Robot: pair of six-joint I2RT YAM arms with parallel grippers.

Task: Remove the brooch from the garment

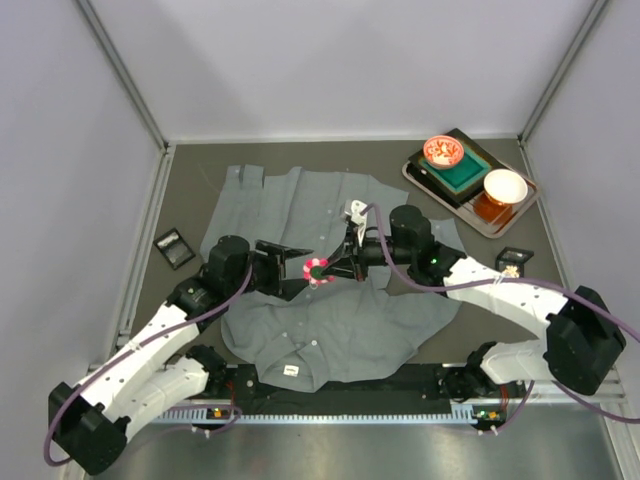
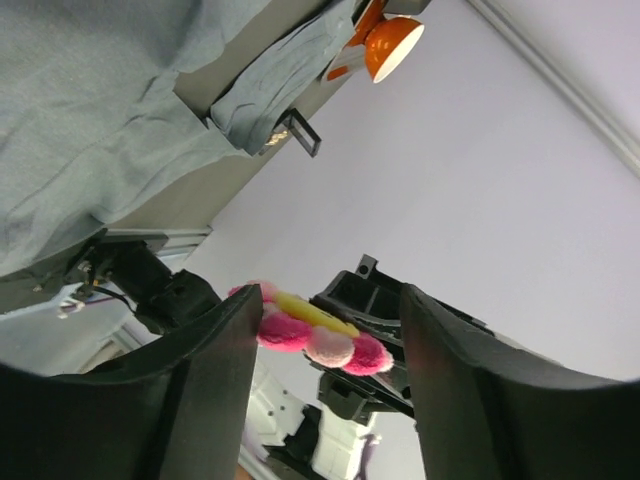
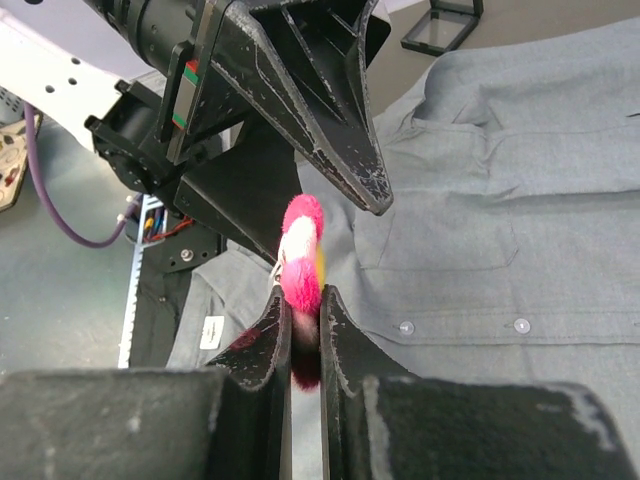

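Observation:
The pink-and-white fluffy brooch (image 1: 318, 272) with a green middle is raised above the grey garment (image 1: 320, 210), apart from it. My right gripper (image 1: 331, 268) is shut on its edge; in the right wrist view both fingertips (image 3: 334, 310) pinch the fluffy rim. From the left comes my left gripper (image 1: 309, 267), open, its fingers on either side of the brooch's left edge. In the left wrist view the brooch (image 2: 310, 338) appears between the spread fingers, nearer the left one; whether it touches cannot be told.
At the back right a tray (image 1: 484, 226) holds a box, a bowl (image 1: 443, 152) and an orange-and-white cup (image 1: 497, 200). A small black frame (image 1: 174, 249) lies at the left, and a black case (image 1: 513, 260) at the right. The garment covers most of the table.

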